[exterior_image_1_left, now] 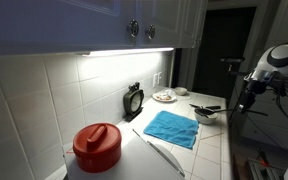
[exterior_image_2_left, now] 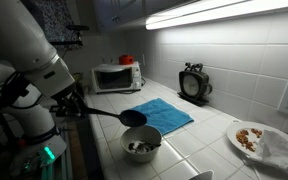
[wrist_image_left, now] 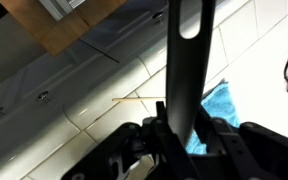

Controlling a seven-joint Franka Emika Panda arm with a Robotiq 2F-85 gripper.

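Note:
My gripper [exterior_image_2_left: 81,108] is shut on the handle of a black ladle [exterior_image_2_left: 133,118]. The ladle slants away from the gripper, its head at the rim of a white bowl [exterior_image_2_left: 141,150]; whether they touch I cannot tell. Small dark contents show inside the bowl. In the wrist view the dark handle [wrist_image_left: 189,60] runs up between the fingers and hides what lies behind it. Exterior view 1 has the gripper [exterior_image_1_left: 248,96] right of the bowl [exterior_image_1_left: 205,119], beyond the counter's edge.
A blue towel [exterior_image_2_left: 156,115] lies flat beside the bowl. Along the wall are a black stand-like object [exterior_image_2_left: 194,82] and a plate of food [exterior_image_2_left: 248,138]. A red pot [exterior_image_1_left: 97,147] and a white toaster oven [exterior_image_2_left: 116,78] stand farther off. Cabinets overhang the counter.

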